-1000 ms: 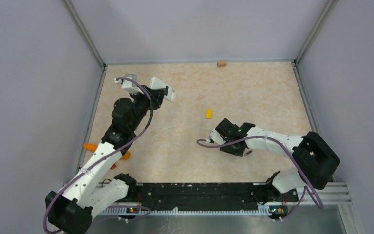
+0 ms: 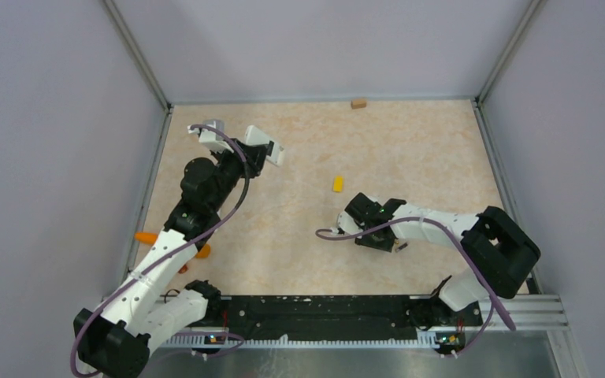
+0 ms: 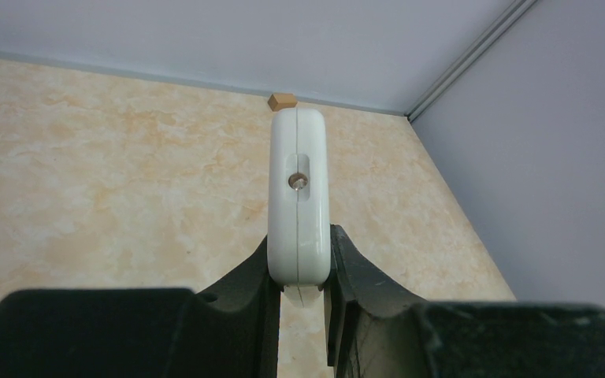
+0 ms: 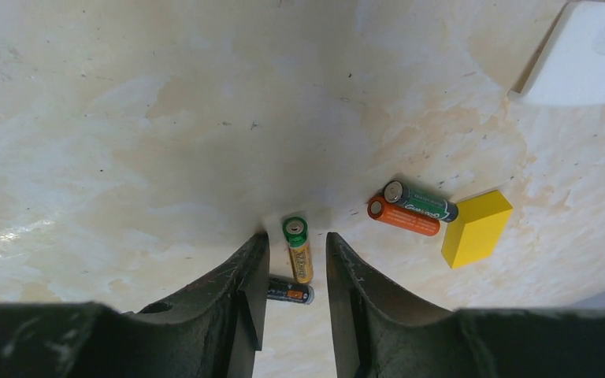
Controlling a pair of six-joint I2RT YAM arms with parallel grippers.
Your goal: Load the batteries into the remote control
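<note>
My left gripper is shut on a white remote [image 3: 299,197], held up over the left side of the table; it also shows as a white body [image 2: 265,145] in the top view. Low over the right half, my right gripper has its fingers parted. Between them in the right wrist view appears a green-and-gold battery [image 4: 299,250], with a clear gap on both sides. A dark battery [image 4: 290,290] lies by its lower end, partly hidden by a finger. Farther right, a green battery [image 4: 420,201] and an orange battery [image 4: 403,216] lie side by side.
A yellow block [image 4: 476,228] touches the end of the green battery. Some white flat piece [image 4: 587,55] lies at the upper right; I cannot tell what it is. A brown block [image 2: 358,103] sits at the back edge. The table's back right is clear.
The right arm has shifted slightly to the left, its elbow most visibly. My left arm and the white remote have barely moved.
</note>
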